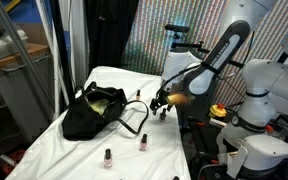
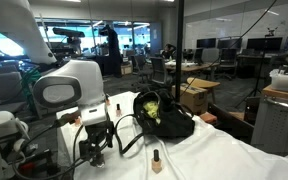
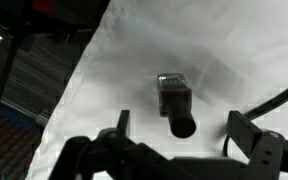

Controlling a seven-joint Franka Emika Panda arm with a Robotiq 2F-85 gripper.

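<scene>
A small bottle [image 3: 174, 98] with a dark cap and dark red label stands on the white table in the wrist view, seen from above. My gripper is open over it, one finger [image 3: 122, 124] on its left and the other on its right, with white table showing on both sides. In exterior view 1, my gripper [image 1: 163, 108] is low over the right part of the table. Exterior view 2 has the gripper [image 2: 95, 155] close to the table at front left; the bottle under it is hard to make out.
Other small dark-capped bottles stand apart: one bottle [image 1: 108, 158] at the front, another bottle [image 1: 143, 143] nearby, and one farther back. A black bag [image 1: 94, 112] with something yellow-green inside lies mid-table, its strap [image 3: 276, 98] curving near the right finger. In exterior view 1, the table's front left is bare.
</scene>
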